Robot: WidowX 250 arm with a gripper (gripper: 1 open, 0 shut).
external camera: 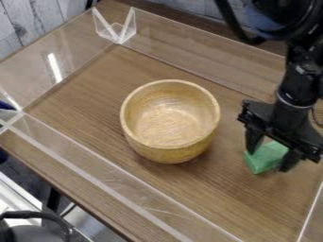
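Observation:
My black gripper (270, 143) is lowered at the right of the table, its fingers around a green block (263, 161) that is partly hidden by them. Whether the fingers are closed firmly on the block is unclear. A round wooden bowl (169, 120) stands to the left of the gripper, apart from it.
The wooden table (89, 95) is mostly clear at the left and front. A clear plastic piece (115, 26) stands at the back left. A dark object (28, 227) is at the lower left corner, off the table.

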